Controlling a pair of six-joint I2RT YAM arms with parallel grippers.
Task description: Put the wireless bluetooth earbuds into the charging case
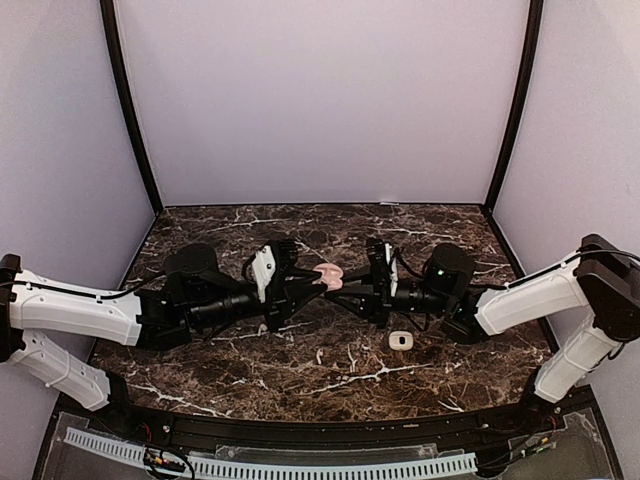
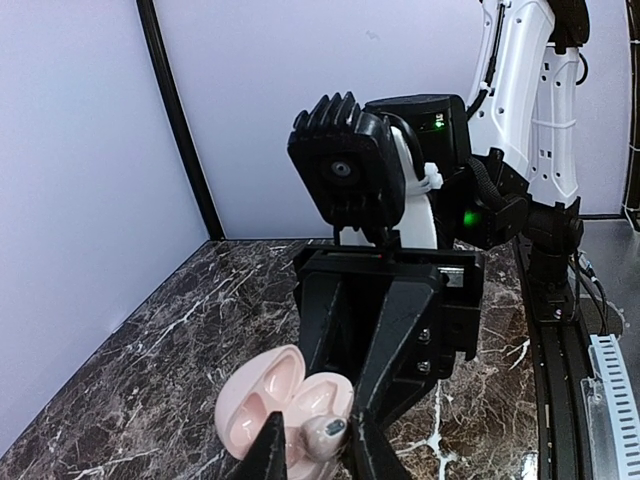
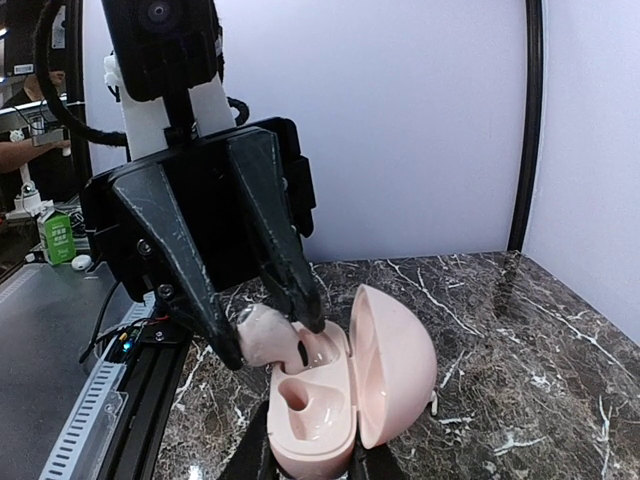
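A pink open charging case (image 1: 330, 271) is held in the air between the two grippers, its lid up. In the right wrist view, my right gripper is shut on the case body (image 3: 312, 420), which shows an empty hollow at the front. A pink-silver earbud (image 3: 264, 335) sits at the far compartment, tilted, between or just beside the fingers of my left gripper (image 1: 314, 284). In the left wrist view the earbud (image 2: 325, 435) is between those fingertips; whether they grip it I cannot tell.
A small white square object (image 1: 400, 340) lies on the marble table below the right gripper. A few small light bits show on the table. The back of the table is clear.
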